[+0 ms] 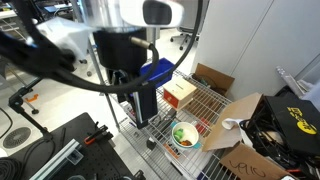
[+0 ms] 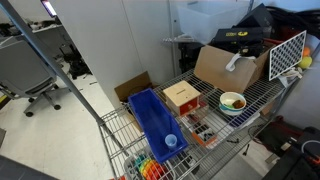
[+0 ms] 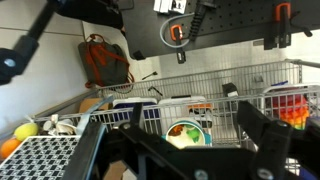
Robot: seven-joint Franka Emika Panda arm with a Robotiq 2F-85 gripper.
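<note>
Dark fingers (image 3: 262,135) of my gripper stand wide apart in the wrist view, so it is open, with nothing seen held. Far below, a white bowl (image 3: 184,147) with colourful contents shows between them. That bowl (image 2: 232,103) rests on the wire rack. On the same rack are a long blue bin (image 2: 157,124) and a small wooden box (image 2: 182,97). A pale blue cup (image 2: 171,141) stands at the bin's near end. In exterior view 1 the arm (image 1: 125,50) fills the upper left, and its fingertips are hard to make out.
An open cardboard box (image 1: 243,148) and a black bag (image 1: 292,122) crowd the rack's right side. A white perforated panel (image 2: 287,55) leans at the far right. Bare wire mesh (image 1: 203,105) lies between wooden box and cardboard box. The dark surface at front left holds a metal rail, an orange clamp and coiled black cables.
</note>
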